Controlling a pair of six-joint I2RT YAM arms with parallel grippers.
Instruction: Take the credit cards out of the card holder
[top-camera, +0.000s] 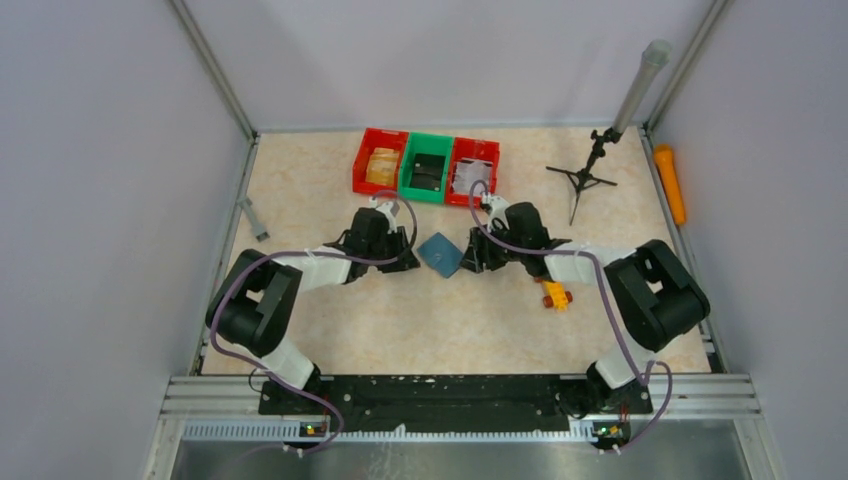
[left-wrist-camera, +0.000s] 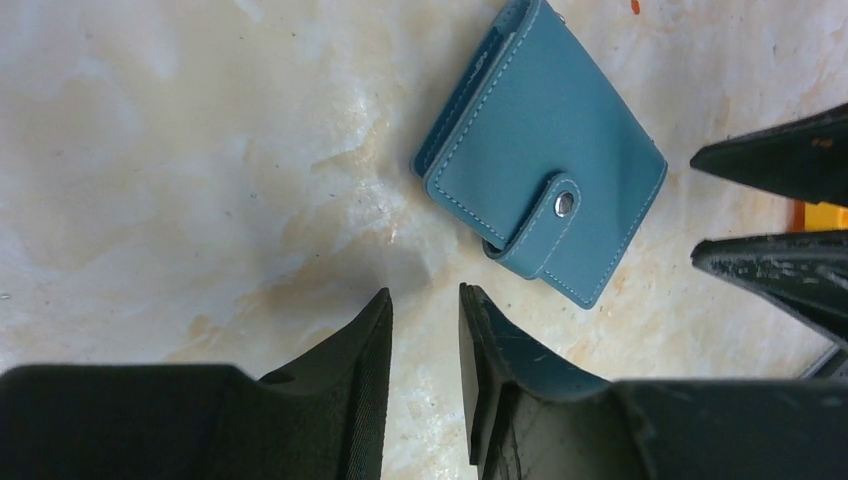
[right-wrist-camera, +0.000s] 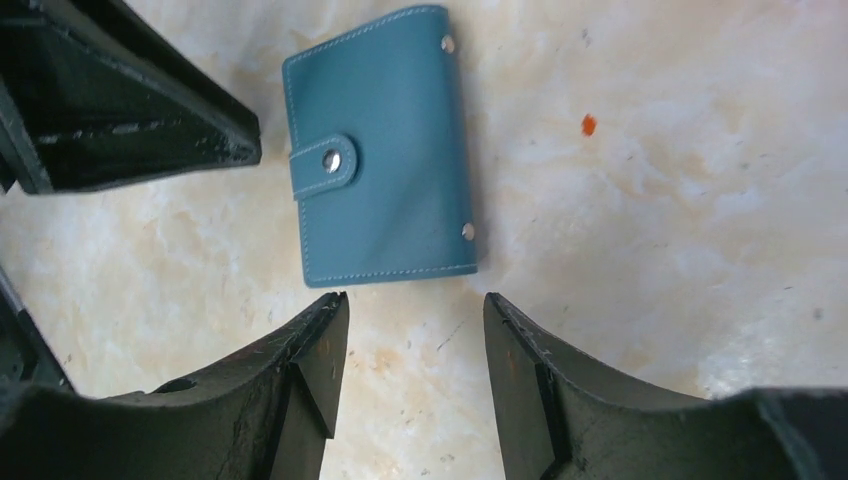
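Note:
A teal card holder (top-camera: 440, 254) with a snap strap lies flat on the table between the two grippers, its strap fastened over it in the left wrist view (left-wrist-camera: 530, 130) and right wrist view (right-wrist-camera: 390, 120). No cards show. My left gripper (top-camera: 408, 258) is left of it, fingers part open (left-wrist-camera: 424, 300), nothing between them. My right gripper (top-camera: 474, 262) is at its right, fingers part open with bare table between them; its dark fingers also reach in at the right of the left wrist view.
Red and green bins (top-camera: 426, 138) stand behind, holding items. A yellow toy (top-camera: 555, 295) lies under the right arm, a tripod (top-camera: 588, 176) stands back right, and a grey object (top-camera: 254, 222) lies far left. The front middle is clear.

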